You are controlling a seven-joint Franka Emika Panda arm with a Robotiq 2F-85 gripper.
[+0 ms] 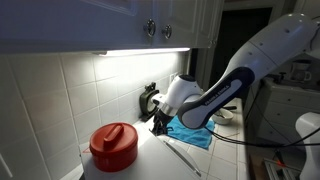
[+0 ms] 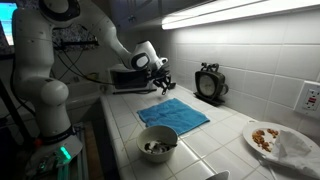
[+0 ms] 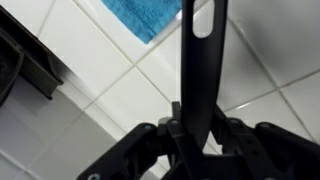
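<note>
My gripper is shut on a black utensil handle (image 3: 203,70) with an oval hole near its end, filling the space between the fingers in the wrist view. White tiled counter lies below it. In exterior view 1 the gripper (image 1: 158,125) hangs over the counter between the red pot (image 1: 114,146) and the blue towel (image 1: 190,134). Exterior view 2 shows the gripper (image 2: 164,84) behind the towel (image 2: 172,118). The utensil's far end is hidden in the wrist view.
A bowl (image 2: 157,145) with something inside stands in front of the towel. A black round-faced object (image 2: 209,83) stands by the wall, and a plate of food (image 2: 268,138) sits at right. Some tile between them is bare. A thin long strip (image 1: 182,156) lies near the pot.
</note>
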